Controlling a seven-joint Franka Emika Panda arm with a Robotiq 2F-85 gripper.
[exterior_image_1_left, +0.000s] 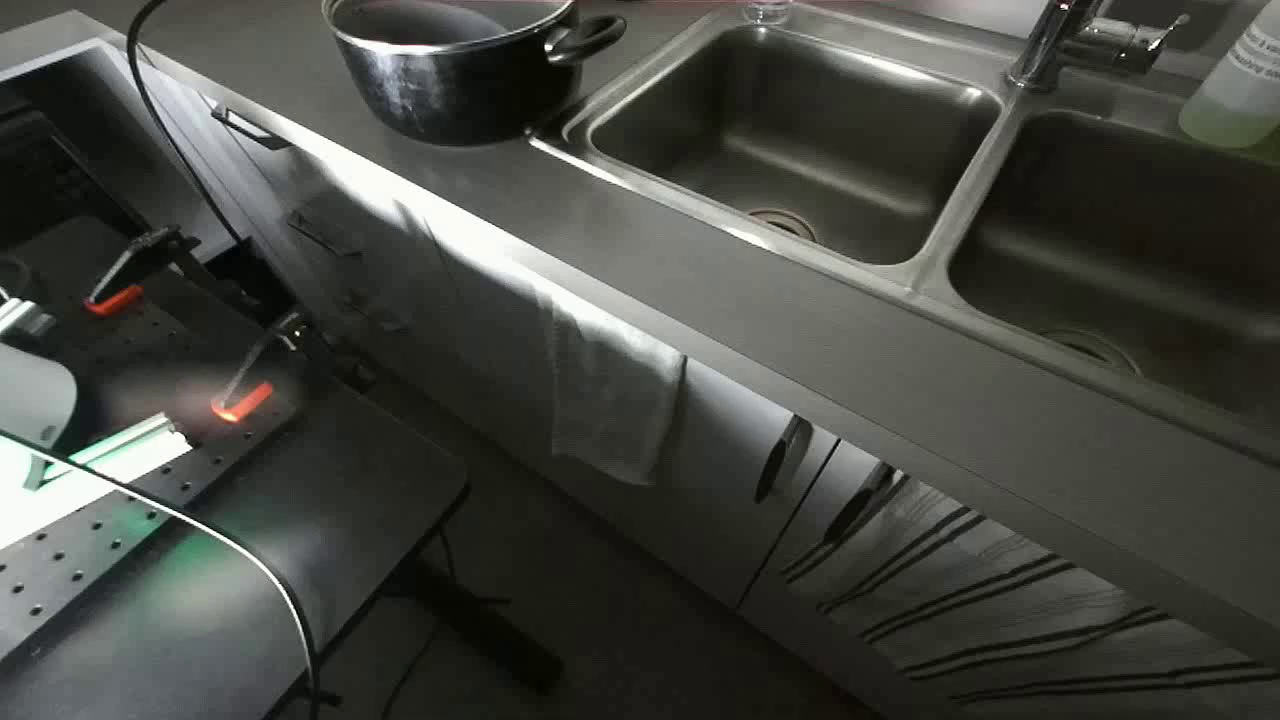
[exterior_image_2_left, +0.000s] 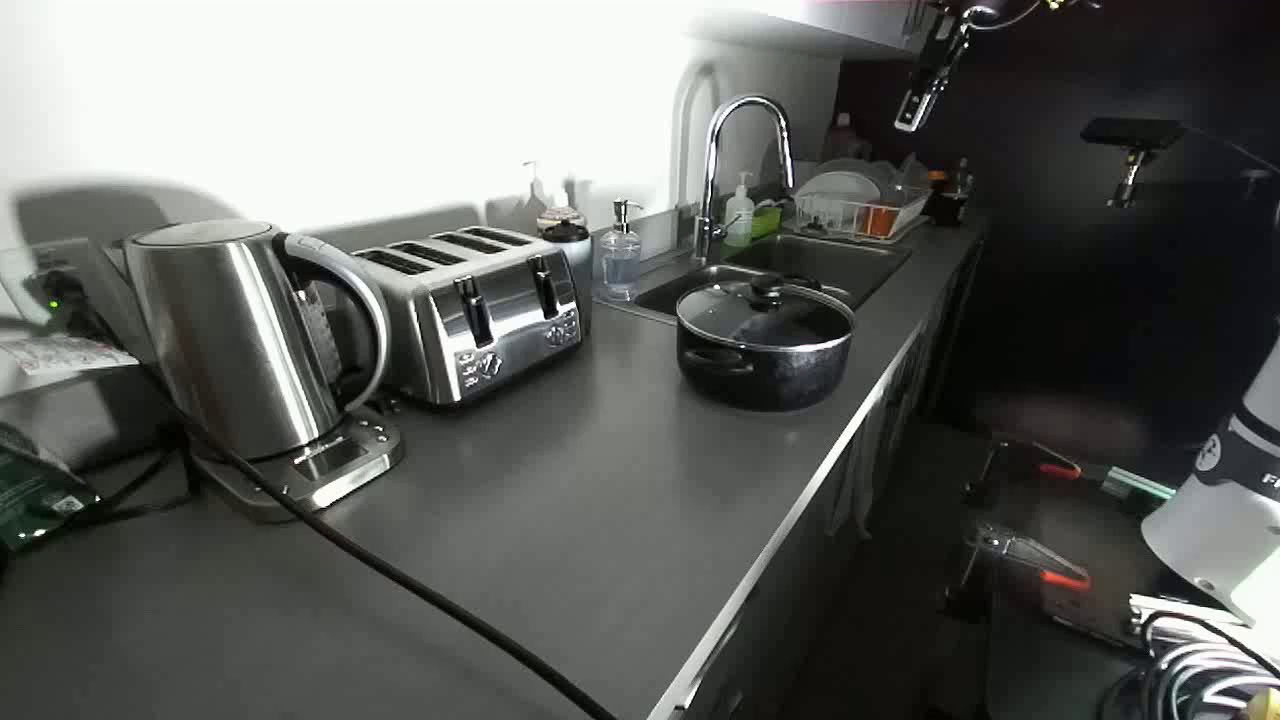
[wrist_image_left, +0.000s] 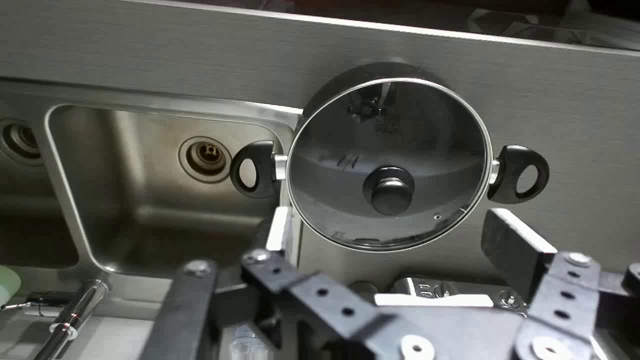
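Observation:
A black pot with two loop handles stands on the counter beside the sink. Its glass lid lies on top, with a round black knob near the middle. In the wrist view my gripper is open wide above the pot, its fingers far apart and nothing between them. Part of the gripper shows high at the upper right of the second exterior view. The first exterior view shows the pot cut off at the top edge, its lid mostly out of frame.
A double sink with a tall faucet adjoins the pot. Along the wall stand a toaster, a kettle and a soap bottle. A dish rack is at the far end. The counter in front of the toaster is clear, apart from a black cable.

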